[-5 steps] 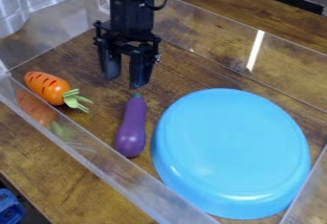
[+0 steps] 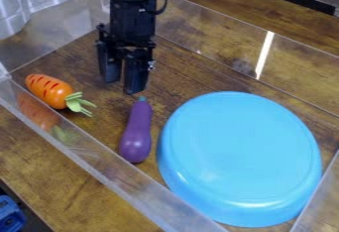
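My black gripper [image 2: 125,71] hangs upright over the wooden floor of a clear-walled box at the top centre, its two fingers apart with nothing visible between them. Below it, slightly right, lies a purple eggplant [image 2: 135,134], stem pointing toward the gripper. An orange toy carrot [image 2: 51,91] with green leaves lies to the left, below the gripper's level in the view.
A large upturned blue plate or lid [image 2: 237,157] fills the lower right. Clear plastic walls [image 2: 79,167] border the area. Bare wood is free right of the gripper. Something blue [image 2: 7,214] sits outside at the lower left.
The gripper has shifted slightly to the left and appears a little turned. The carrot, eggplant and blue plate are unmoved.
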